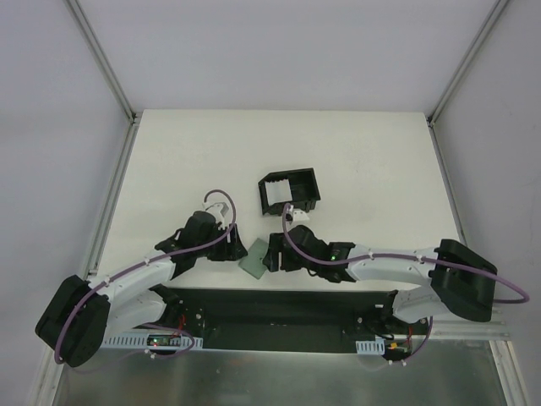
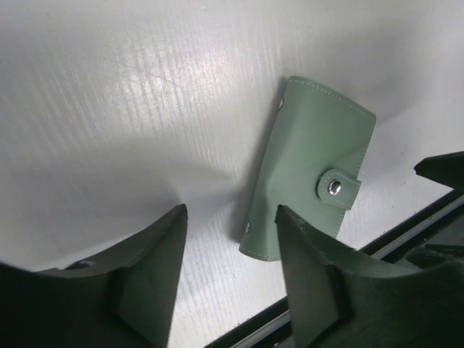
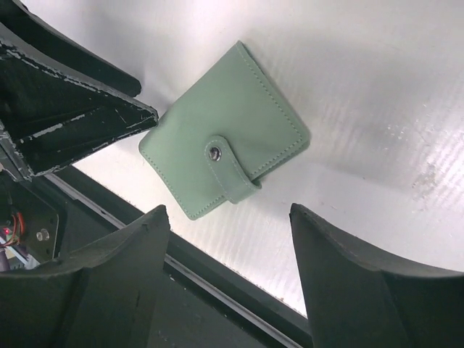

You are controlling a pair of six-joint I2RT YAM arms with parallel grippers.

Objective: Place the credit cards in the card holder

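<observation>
A green card holder lies on the table between my two grippers, its flap snapped down with a metal button, as the left wrist view shows on the holder. My left gripper is open at the holder's left edge, one fingertip overlapping that edge in view; nothing is gripped. On the other side, my right gripper stands open and empty, apart from the holder. The left arm's dark fingers reach to the holder's far edge in the right wrist view. No separate card can be made out.
Behind the grippers stands a black box holding a flat white item; whether this is cards, I cannot tell. Wide bare table lies around it. The table's front edge runs close to the holder.
</observation>
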